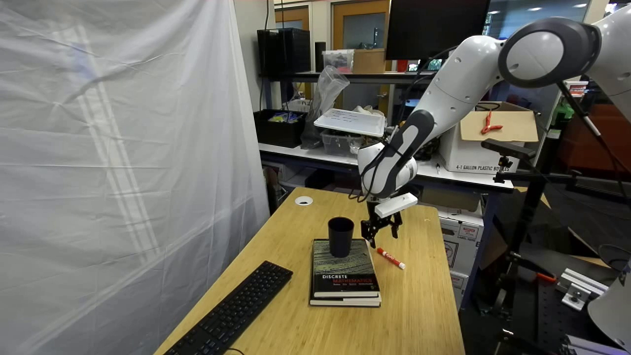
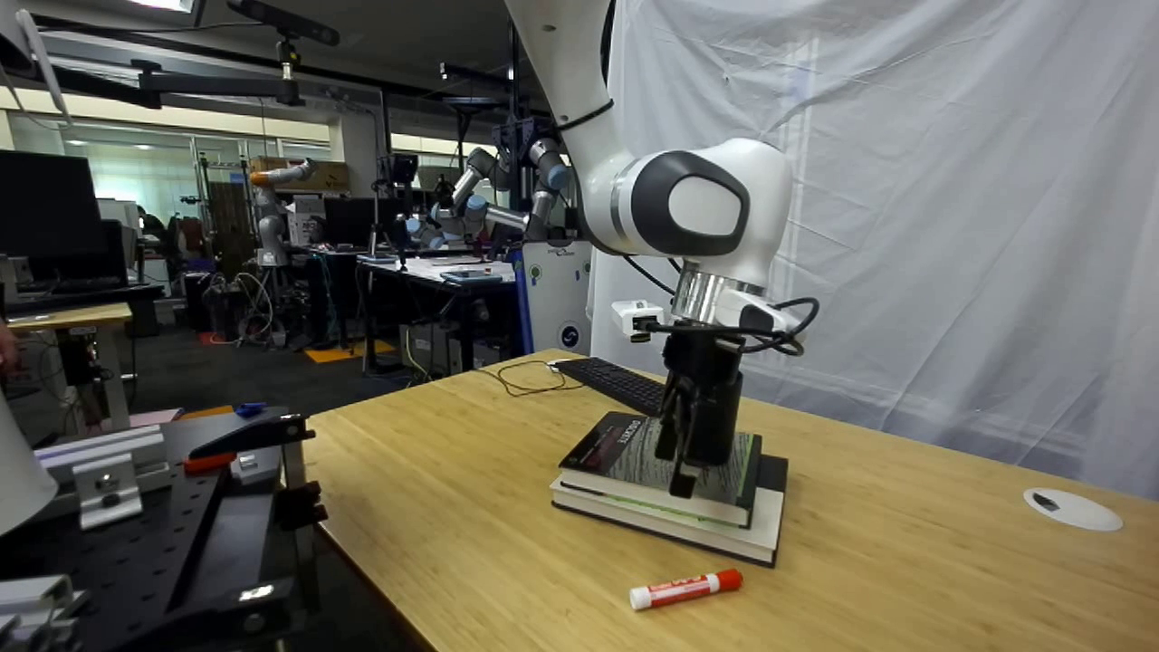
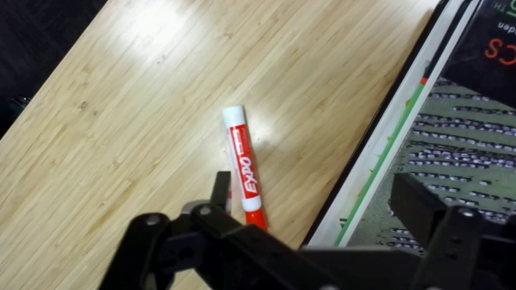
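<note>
A red and white Expo marker (image 1: 391, 258) (image 2: 685, 588) (image 3: 245, 164) lies on the wooden table beside the books, with nothing gripping it. My gripper (image 1: 383, 237) is open just above it, near the books' edge. In the wrist view its fingers stand wide apart, one beside the marker's red cap end and the other over the book cover. Two stacked books (image 1: 346, 278) (image 2: 641, 462), the top one titled Discrete Mathematics, carry an upright black cup (image 1: 340, 237). In exterior view 2 the cup is hard to separate from the dark gripper.
A black keyboard (image 1: 236, 307) (image 2: 614, 382) lies along the table's curtain side. A white round disc with a dark spot (image 1: 303, 200) (image 2: 1070, 509) is set at the far end. Bare table (image 1: 414, 313) surrounds the marker on the side away from the books.
</note>
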